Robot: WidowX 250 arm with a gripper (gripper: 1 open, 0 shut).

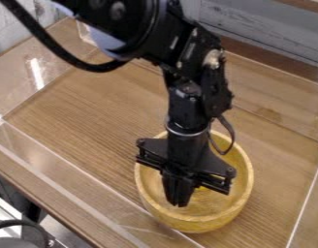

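Observation:
A yellow bowl (220,208) sits on the wooden table near the front, below the arm. My black gripper (177,190) reaches down into the bowl, its body covering much of the inside. Its fingertips are dark and low in the bowl; whether anything is between them cannot be seen.
The wooden table (84,116) has free room to the left and at the back. Clear panels line the left edge, and a white wall stands at the back right. Black cables lie at the lower left.

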